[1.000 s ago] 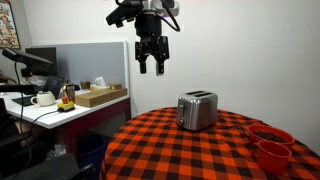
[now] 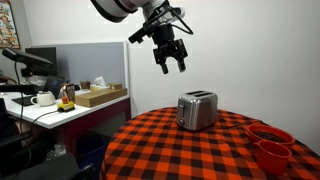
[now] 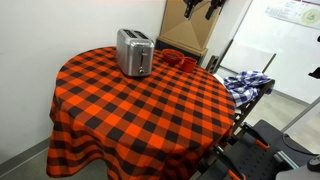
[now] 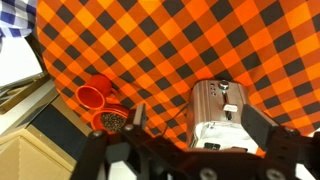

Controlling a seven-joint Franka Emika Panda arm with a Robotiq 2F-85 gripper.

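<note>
High above the table, my gripper (image 2: 173,69) stands open with nothing between its fingers. Below it and somewhat to its right in the first exterior view, a silver toaster (image 2: 197,110) rests upright on the checked cloth. Looking down, the wrist view shows the toaster (image 4: 218,112) between and beyond the open fingertips, well apart from them. A red mug (image 2: 271,157) and a red bowl (image 2: 290,139) sit at the right side of the table; the wrist view has the mug (image 4: 95,91) at left.
A red and black checked cloth (image 2: 160,152) covers the round table, with wide clear room in front of the toaster. To the left, a white side desk (image 2: 75,112) carries a cardboard box (image 2: 97,97) and a white mug (image 2: 44,98). The wall stands close behind.
The arm has swung to the right and the gripper has stayed at the same height, tilting as it goes. The toaster, mug and bowl have not moved.
</note>
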